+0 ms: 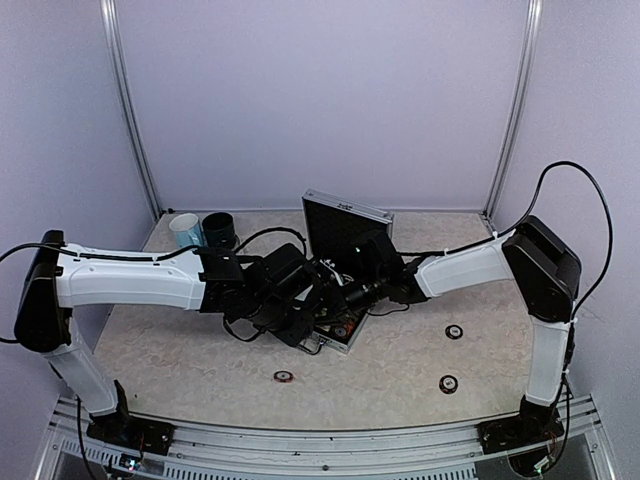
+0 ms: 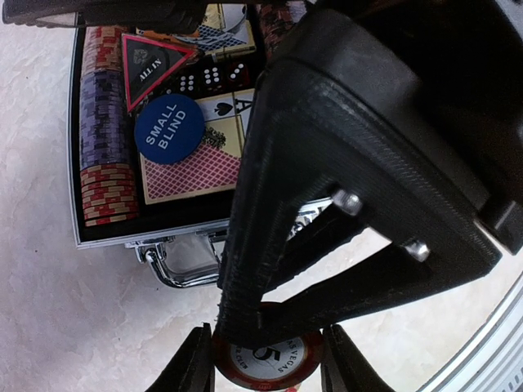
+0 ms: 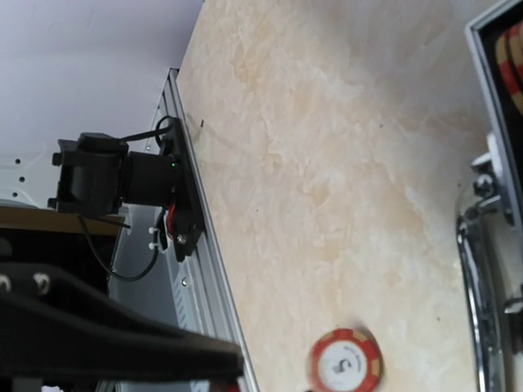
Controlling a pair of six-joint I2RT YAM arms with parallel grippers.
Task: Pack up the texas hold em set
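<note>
The open chip case (image 1: 347, 206) stands mid-table under both grippers. In the left wrist view it holds chip rows (image 2: 106, 122), dice (image 2: 212, 77), cards (image 2: 192, 171) and the blue SMALL BLIND disc (image 2: 169, 128). My left gripper is shut on a red-rimmed chip (image 2: 278, 367) in front of the case's handle (image 2: 188, 273). Over that chip reaches a black finger (image 2: 253, 245) of my right gripper; whether its fingers are apart cannot be told. A red-and-yellow chip (image 3: 345, 363) lies on the table, seen as a small disc (image 1: 283, 376) from above.
Two dark-rimmed chips (image 1: 454, 332) lie apart on the right side of the table. A light blue cup (image 1: 186, 230) and a black cup (image 1: 219, 230) stand at the back left. The front left of the table is bare.
</note>
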